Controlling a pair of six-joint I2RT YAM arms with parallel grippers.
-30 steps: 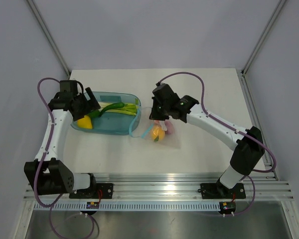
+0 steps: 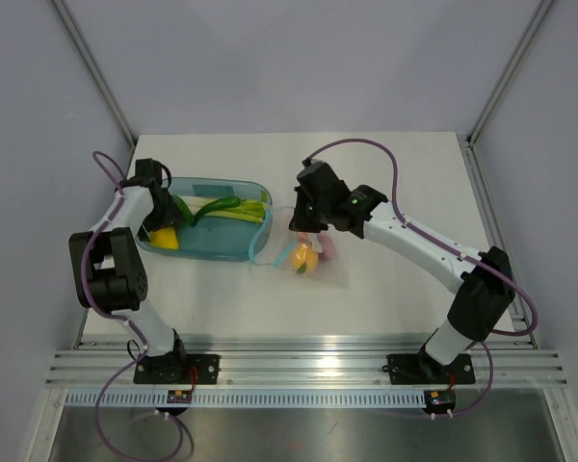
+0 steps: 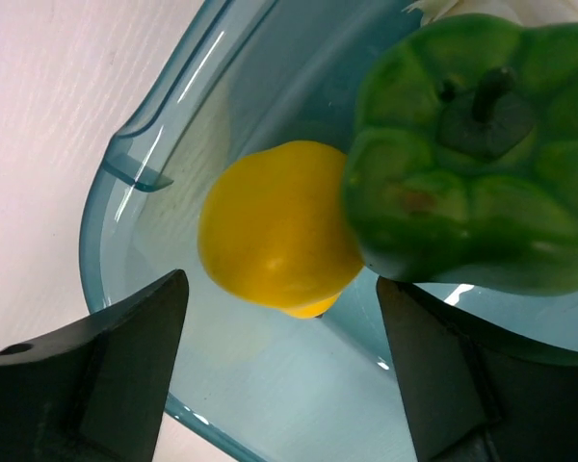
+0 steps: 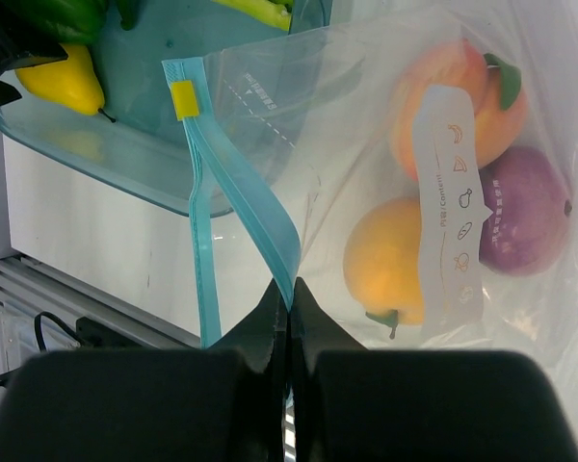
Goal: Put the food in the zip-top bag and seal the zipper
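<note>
In the blue bin (image 2: 207,251) at the left lie a yellow pear (image 3: 277,226) and, beside it, a green bell pepper (image 3: 477,154). My left gripper stands part open over the bin, fingers on either side of the yellow pear's near end; it has no grip on it. The clear zip bag (image 4: 318,192) lies right of the bin with its blue zipper mouth (image 4: 246,183) parted. Inside are an orange fruit (image 4: 380,265), a peach (image 4: 448,111) and a purple fruit (image 4: 528,212). My right gripper is shut at the bag's blue zipper strip.
A long green vegetable (image 2: 219,206) and a pale leafy stalk (image 2: 241,213) also lie in the bin. The bin's rim curves close beside the left gripper. White table (image 2: 405,289) is clear right of the bag and in front.
The left gripper has come down into the bin's left end over the pear and bell pepper, and its fingers have narrowed. My right arm has barely shifted, staying at the bag's mouth.
</note>
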